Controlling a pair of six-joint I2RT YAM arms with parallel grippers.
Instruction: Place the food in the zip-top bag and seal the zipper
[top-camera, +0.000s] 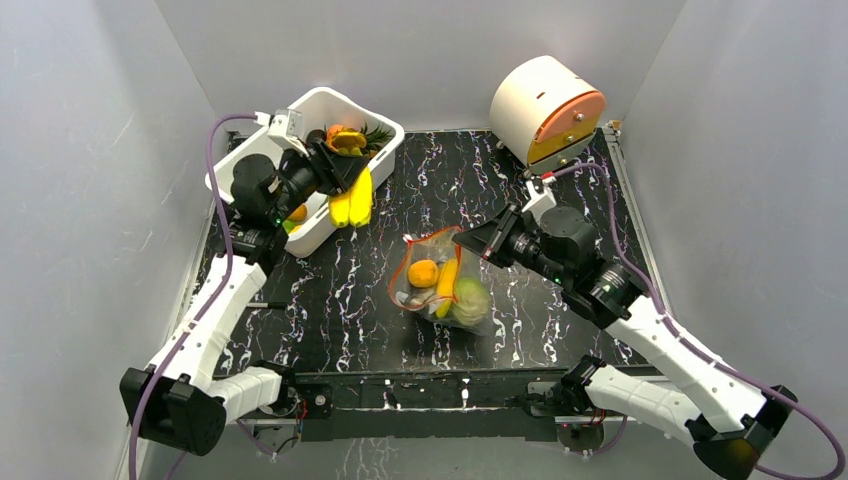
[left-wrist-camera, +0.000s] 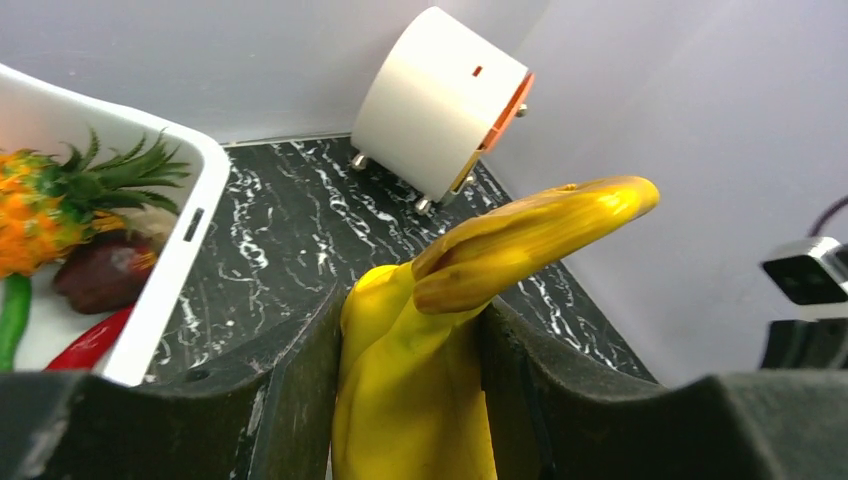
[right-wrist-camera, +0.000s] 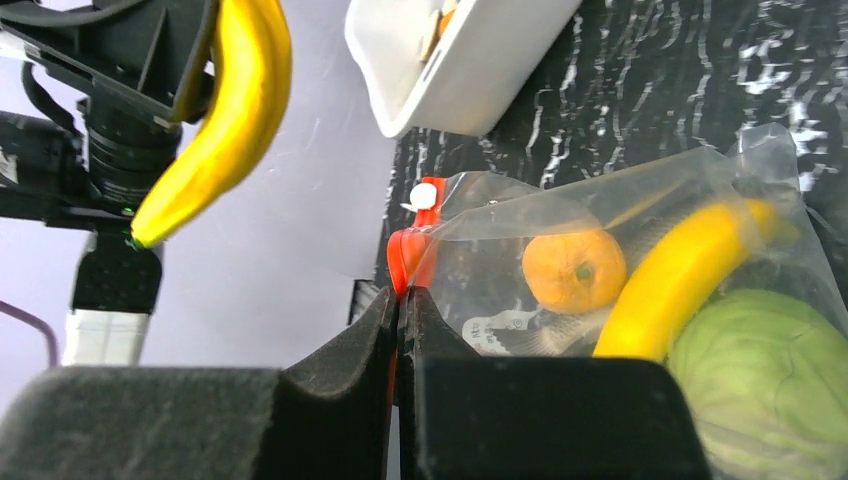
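Note:
A bunch of bananas (top-camera: 360, 200) (left-wrist-camera: 410, 410) is gripped by my left gripper (top-camera: 340, 165) at the right edge of the white bin, raised above the table. The clear zip bag (top-camera: 470, 315) with red zipper lies on the black marble table, holding an orange (top-camera: 423, 273) (right-wrist-camera: 570, 270), a yellow banana (right-wrist-camera: 670, 290) and a pale green round vegetable (right-wrist-camera: 760, 370). My right gripper (top-camera: 462, 240) is shut at the bag's red zipper edge, pinching its rim beside the opening.
The white bin (top-camera: 320, 240) at back left holds a pineapple (left-wrist-camera: 40, 210), peppers and other produce. A white cylindrical box (top-camera: 530, 100) with orange front stands at back right. The table between bin and box is clear.

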